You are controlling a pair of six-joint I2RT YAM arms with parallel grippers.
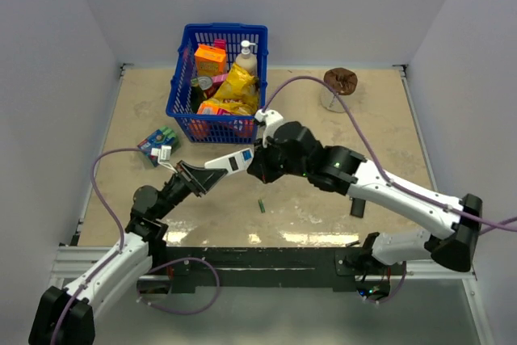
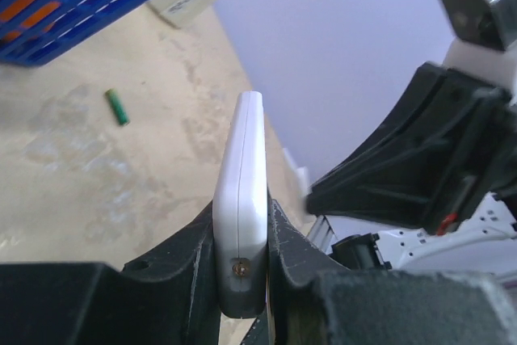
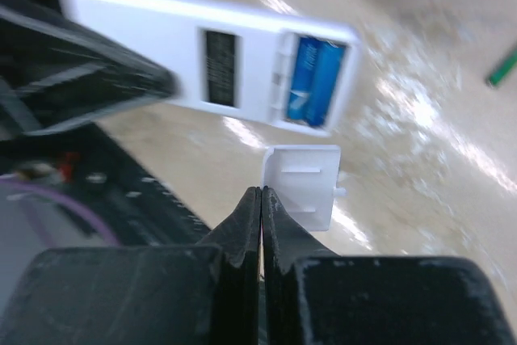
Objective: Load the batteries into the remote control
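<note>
My left gripper [image 1: 208, 178] is shut on the white remote control [image 1: 237, 161], seen edge-on in the left wrist view [image 2: 241, 191]. In the right wrist view two blue batteries [image 3: 321, 78] lie side by side in the remote's open compartment. My right gripper is shut just beside the remote, with a small white plastic piece [image 3: 303, 183] behind its fingertips; whether it touches that piece I cannot tell. A loose green battery [image 1: 262, 206] lies on the table below.
A blue basket [image 1: 174, 98] of groceries stands at the back. A battery pack [image 1: 157, 145] lies at the left, a can with brown top [image 1: 339, 86] at the back right, a dark object [image 1: 358, 207] at the right. The front middle table is mostly clear.
</note>
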